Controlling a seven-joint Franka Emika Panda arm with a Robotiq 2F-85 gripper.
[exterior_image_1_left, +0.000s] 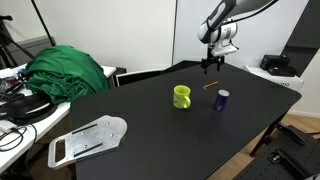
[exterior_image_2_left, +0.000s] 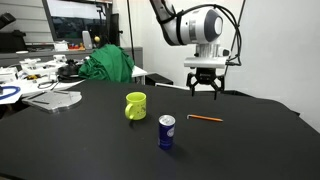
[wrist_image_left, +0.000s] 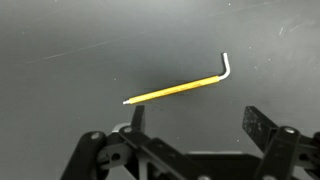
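A hex key with a yellow-orange sleeve and a bare bent metal end lies flat on the black table. It also shows as a thin orange stick in exterior view 2 and as a small orange line in exterior view 1. My gripper hangs above the tabletop near the key, pointing down, its fingers wide apart with nothing between them. From the wrist, the key lies ahead of the open gripper, clear of both fingertips.
A green mug and a dark blue can stand upright on the table. Farther left are a grey metal tray and a heap of green cloth. Bare table surrounds the key.
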